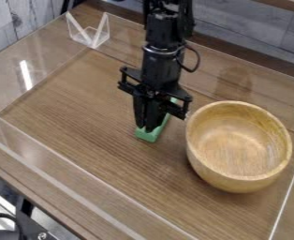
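Note:
My black gripper (147,120) hangs low over the green block (154,129) near the middle of the wooden surface, its fingertips at or just above the block and hiding part of it. The fingers look close together; whether anything is between them is unclear.
A large wooden bowl (237,145) sits to the right of the block. A small clear plastic object (91,28) stands at the upper left. The left and front of the surface (75,159) are otherwise clear. A black cable lies at the lower left corner.

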